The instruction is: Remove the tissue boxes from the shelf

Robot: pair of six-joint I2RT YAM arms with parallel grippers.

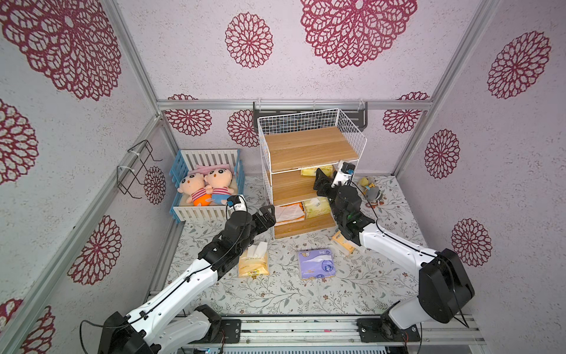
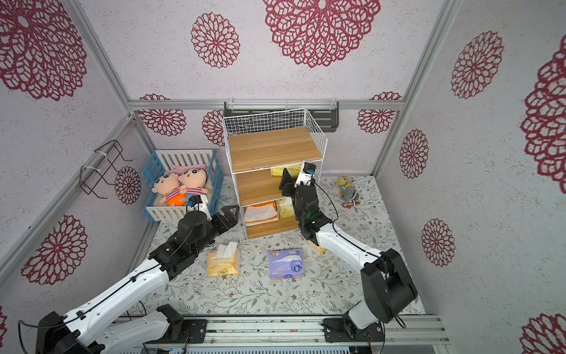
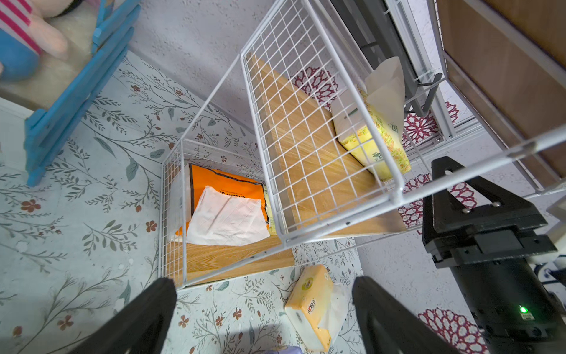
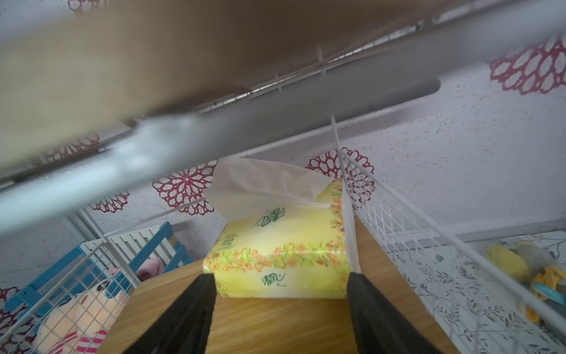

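On the middle board of the white wire shelf (image 1: 267, 171) sits a yellow tissue pack (image 4: 283, 247) with a white tissue sticking out. My right gripper is open in front of it, its fingers apart to either side and nothing between them. The bottom board holds an orange-and-white tissue pack (image 3: 230, 206) and, beside it, a pale yellow pack (image 1: 317, 206). My left gripper stands open and empty at the shelf's lower left front. On the table lie a yellow pack (image 1: 253, 267), a purple pack (image 1: 316, 263) and an orange-yellow pack (image 1: 343, 242).
At the left, a blue-and-white crate (image 1: 206, 156) holds two plush dolls (image 1: 206, 187). Close above my right gripper runs the top board's front rail (image 4: 265, 135). A grey-and-yellow plush toy (image 2: 348, 191) rests right of the shelf. The top board (image 1: 309, 147) is bare.
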